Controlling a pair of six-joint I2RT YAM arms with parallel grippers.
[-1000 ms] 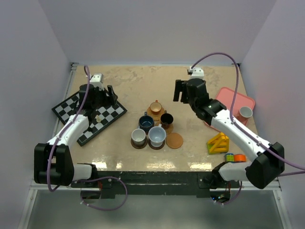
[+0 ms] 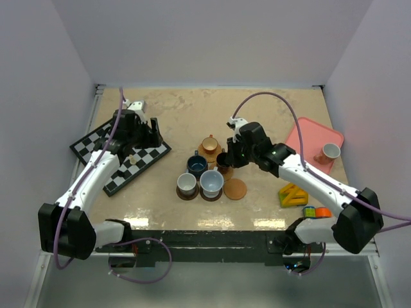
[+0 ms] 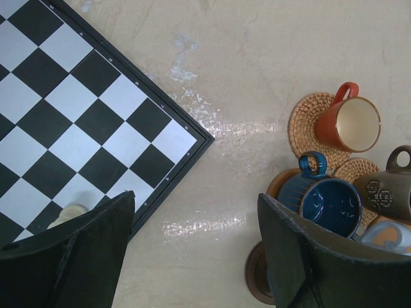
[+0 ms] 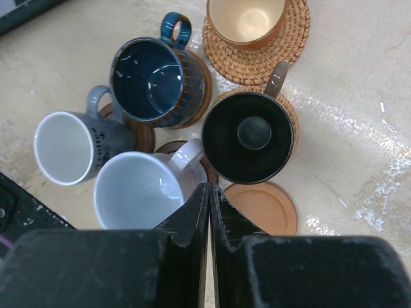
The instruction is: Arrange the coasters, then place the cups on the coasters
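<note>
Several cups are grouped mid-table, each on its own coaster: an orange cup (image 3: 351, 125) on a woven coaster (image 4: 226, 54), a blue cup (image 4: 149, 82), a dark cup (image 4: 247, 136), a white-grey cup (image 4: 67, 146) and a pale blue-white cup (image 4: 141, 190). In front of the dark cup lies a bare light-brown coaster (image 2: 235, 188). My right gripper is shut, nothing showing between its fingers; from above it appears over or beside the dark cup, contact unclear. Beside the chessboard's right side, my left gripper (image 2: 156, 133) stands open and empty.
A chessboard (image 2: 146, 156) with a pale piece on it lies at left. At right are a pink tray (image 2: 309, 132), another cup (image 2: 329, 153), a yellow rack (image 2: 293, 195) and small coloured items (image 2: 323, 212). The table's back middle is clear.
My right gripper was open a second ago and is now shut. It has come left and toward the front, over to the dark cup. The left arm shifted slightly; the cups look unmoved.
</note>
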